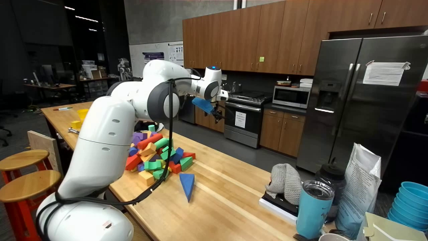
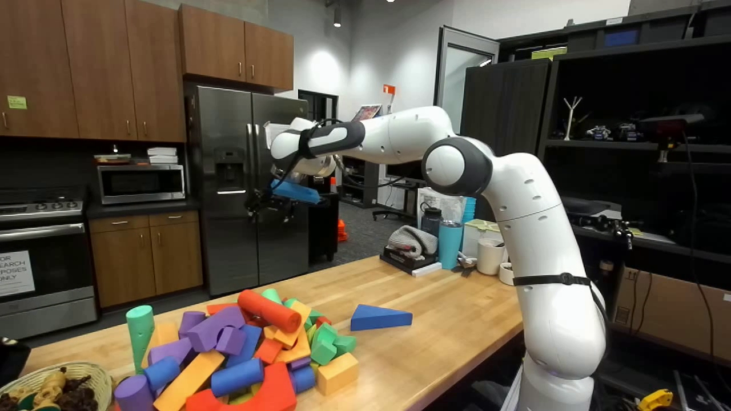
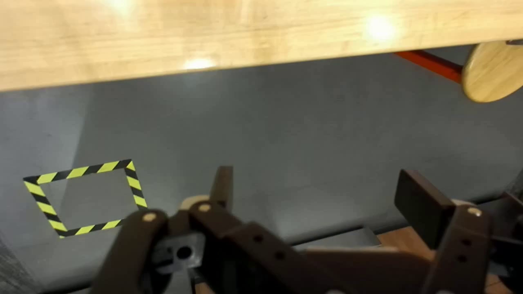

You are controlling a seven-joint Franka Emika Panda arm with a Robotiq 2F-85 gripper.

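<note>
My gripper stands open, with its two fingers wide apart and nothing between them. In exterior view 1 the gripper (image 1: 217, 114) hangs in the air past the far side of the table, below a blue part on the wrist. A pile of coloured blocks (image 1: 154, 154) in red, green, orange, purple and blue lies on the wooden table (image 1: 232, 188). Apart from the pile, a blue triangular block (image 2: 381, 318) lies flat on bare wood. Neither pile nor triangle appears in the wrist view, where grey floor and the table's edge fill the space beyond the fingers.
At one table end stand a turquoise tumbler (image 1: 315, 209), a dark bottle (image 1: 332, 186), a white bag (image 1: 358, 188) and a grey cloth (image 1: 285, 182). A basket (image 2: 101, 378) sits near the pile. Bare wood lies between the triangle and the tumbler.
</note>
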